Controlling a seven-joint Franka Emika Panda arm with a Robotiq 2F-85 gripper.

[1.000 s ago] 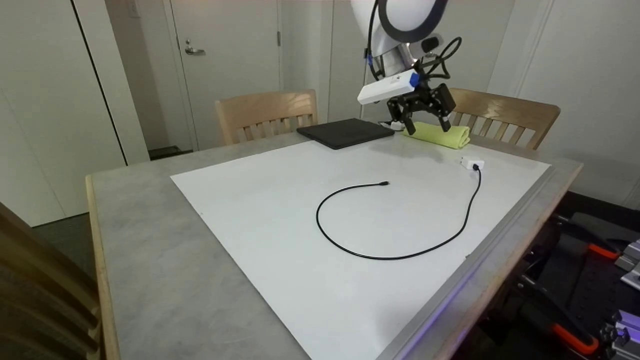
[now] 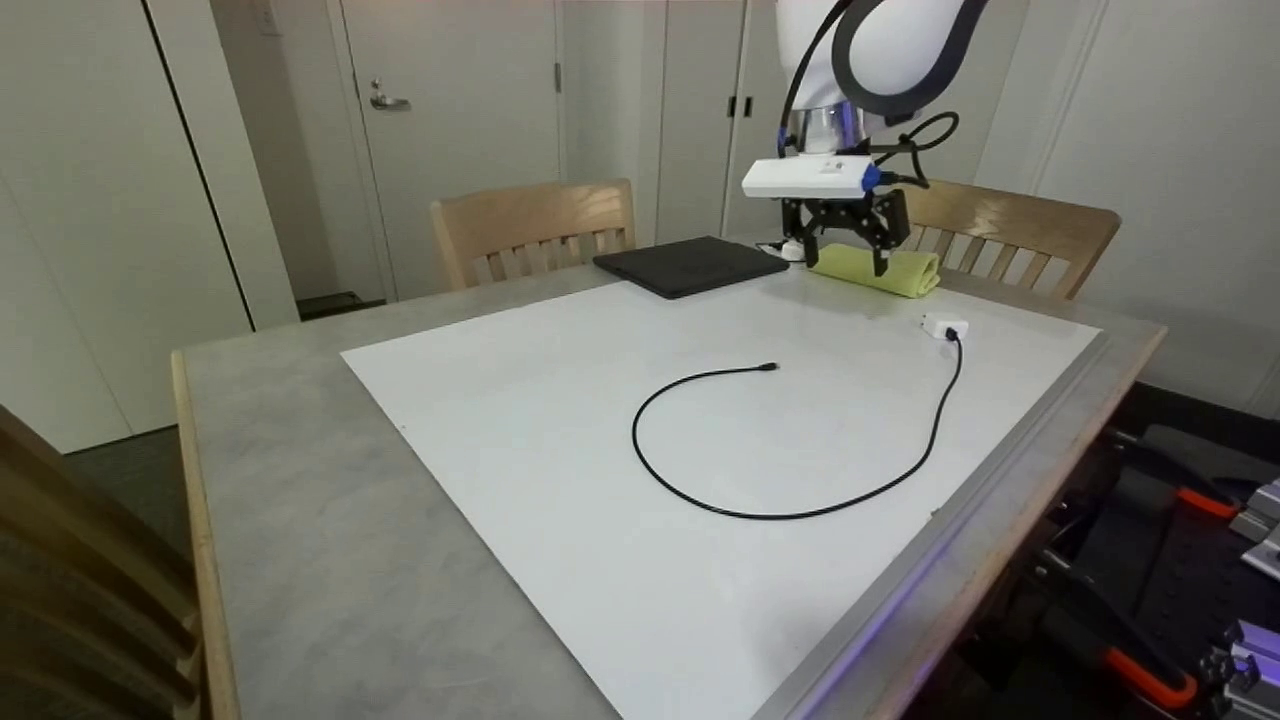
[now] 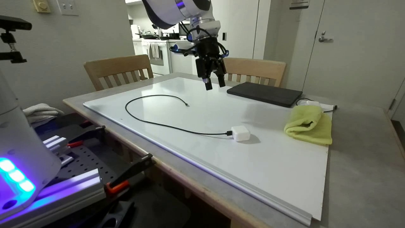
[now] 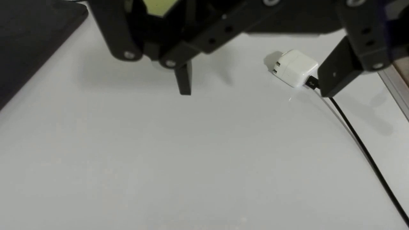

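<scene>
A white power adapter (image 3: 240, 133) lies on the whiteboard (image 3: 265, 167), with a black cable (image 3: 163, 125) plugged into one side. The cable curves over the board and its other end lies loose. My gripper (image 3: 216, 87) hangs above the board, apart from the adapter and cable, its fingers spread and nothing between them. In the wrist view the adapter (image 4: 297, 68) shows beyond the right finger (image 4: 339, 71), which covers a little of the cable near its plug. The left finger (image 4: 184, 80) stands over bare board.
A folded yellow-green cloth (image 3: 309, 123) lies at one edge of the whiteboard. Close to it is a flat black slab (image 3: 264, 93). Wooden chairs (image 2: 534, 234) surround the table, and the board's middle has wide free room.
The arm has shifted to the right in exterior view 1, and the tilted wrist has levelled. Adapter, cable, cloth and slab stay where they were.
</scene>
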